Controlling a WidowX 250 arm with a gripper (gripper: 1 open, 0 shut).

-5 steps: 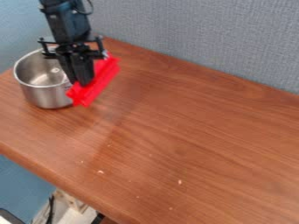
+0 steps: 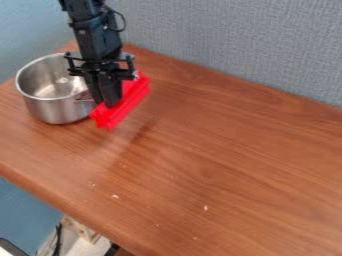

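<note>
A black gripper [image 2: 107,92] hangs at the upper left, shut on a long red object [image 2: 126,105], which slants from upper right down to lower left. Directly left of it stands a steel pot [image 2: 52,100] on the wooden table; part of the pot is behind the gripper and red object. Whether the red object touches the table or pot is hard to tell.
The wooden table [image 2: 227,170] is clear across the middle and right, apart from small specks. A grey wall [image 2: 241,50] runs along the back. Some light parts and a cable sit below the table's left edge.
Over the last second the gripper and red object have moved slightly down and to the right. Little differs from a second ago.
</note>
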